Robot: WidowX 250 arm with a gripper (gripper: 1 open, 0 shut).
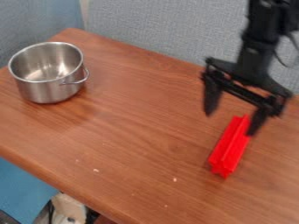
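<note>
My black gripper (240,100) is in the upper right of the camera view, blurred, hanging open above and just behind a red elongated object (230,146) that lies on the wooden table (128,140). Nothing shows between its fingers. A steel pot (47,72) with a wire handle stands at the upper left of the table.
The middle of the table is clear. A grey padded wall (152,26) runs along the back. The table's edge crosses the lower left, with a blue surface (21,188) below it.
</note>
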